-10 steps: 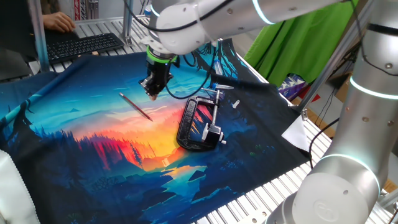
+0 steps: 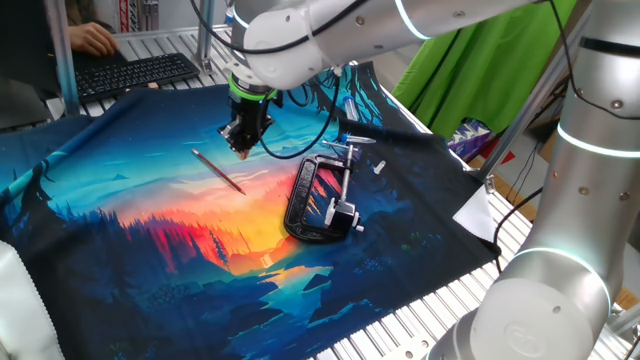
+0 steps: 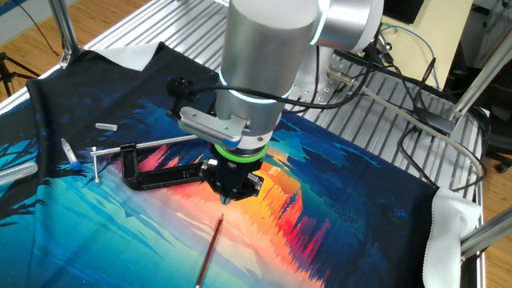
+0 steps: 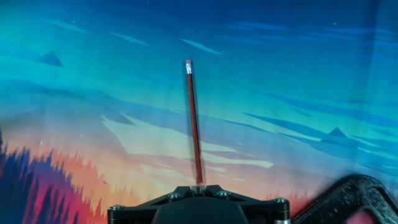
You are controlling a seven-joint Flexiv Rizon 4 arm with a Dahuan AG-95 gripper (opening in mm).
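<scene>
A dark red pencil (image 2: 218, 172) with a pink eraser lies flat on the printed cloth. In the wrist view the pencil (image 4: 193, 124) runs nearly straight up from the fingertips, its eraser end farthest away and its other end hidden or just at the fingers. My gripper (image 2: 242, 154) hangs above the cloth near the pencil, apart from it. From the second exterior side, the pencil's tip (image 3: 220, 220) shows just below the gripper (image 3: 226, 198). The fingers (image 4: 180, 192) look brought together, and I see nothing held between them.
A black C-clamp (image 2: 299, 205) with a metal screw lies beside the pencil; its frame (image 4: 354, 193) enters the wrist view at lower right. A small white piece (image 3: 106, 126) and a blue-tipped tube (image 3: 70, 154) lie beyond the clamp. Cloth on the pencil's other side is clear.
My gripper has drifted slightly left in exterior view 1, with the arm shifting along. The pencil and the clamp have stayed in place.
</scene>
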